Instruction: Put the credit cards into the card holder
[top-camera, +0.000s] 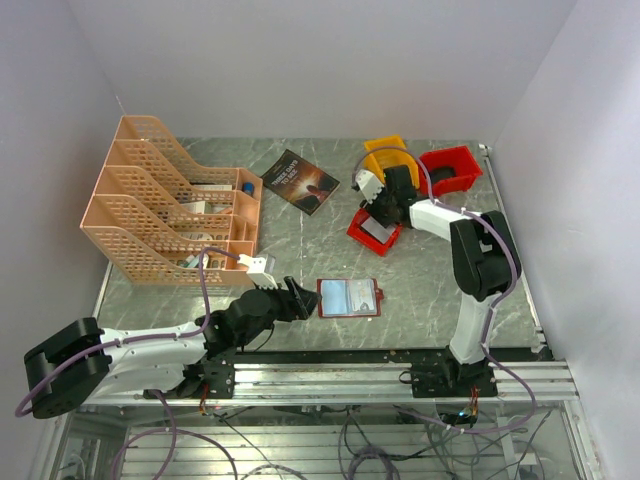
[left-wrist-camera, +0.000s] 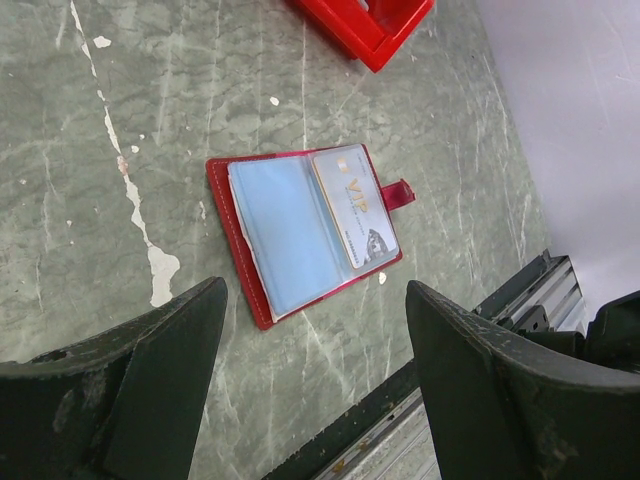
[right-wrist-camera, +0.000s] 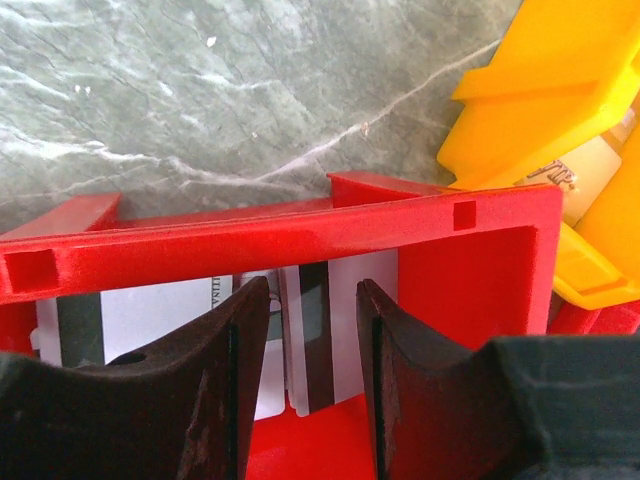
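The red card holder (left-wrist-camera: 248, 250) lies open near the front edge, a VIP card (left-wrist-camera: 355, 205) in its right sleeve, the left sleeve showing pale blue. My left gripper (top-camera: 300, 298) hangs open just left of it, empty. At the back right, a small red bin (right-wrist-camera: 150, 255) holds white and striped cards (right-wrist-camera: 140, 320). My right gripper is down at this bin, its fingertips over the cards; whether it grips one is unclear in the right wrist view.
An orange file rack (top-camera: 150, 200) stands at the left, a magazine (top-camera: 300, 182) at the back. A yellow bin (right-wrist-camera: 530, 70) and another red bin (top-camera: 452, 158) adjoin the small bin. The middle table is clear.
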